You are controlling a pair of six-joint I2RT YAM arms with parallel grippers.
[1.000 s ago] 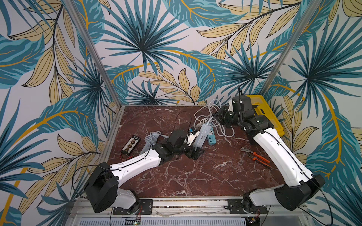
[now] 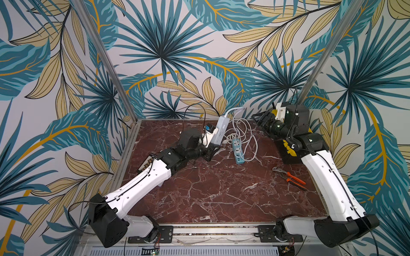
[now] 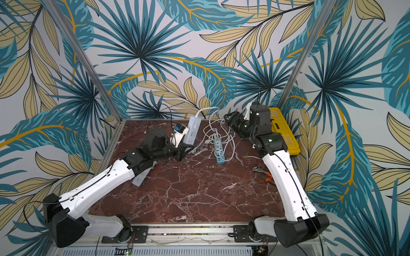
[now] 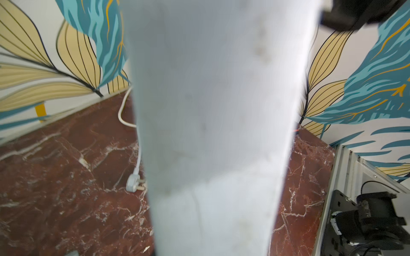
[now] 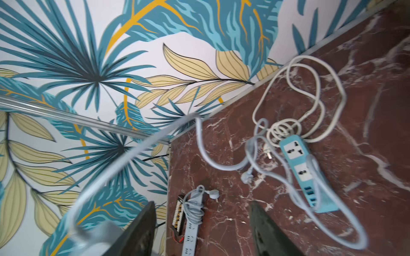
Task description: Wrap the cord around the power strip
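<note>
My left gripper (image 2: 212, 150) is shut on the lower end of a pale grey power strip (image 2: 220, 129), held tilted up above the table. In the left wrist view this strip (image 4: 217, 128) fills the middle, blurred, and hides the fingers. Its white cord (image 5: 117, 164) leaves the far end, bends and drops toward loose loops on the table. At the back right, my right gripper has its fingers apart, and no cord shows between them. The cord is not wound around the held strip. A white plug (image 4: 133, 182) dangles on its lead or lies on the table in the left wrist view.
A blue power strip (image 5: 305, 172) lies under tangled white cord (image 2: 255, 147) at the back middle. Another strip with wound cord (image 5: 194, 209) lies at the left. Orange-handled pliers (image 2: 294, 179) and a yellow case (image 3: 285, 132) are at the right. The front table is clear.
My left gripper has carried the grey strip backward and left. The right gripper has shifted up and right, away from the cord loops beside it.
</note>
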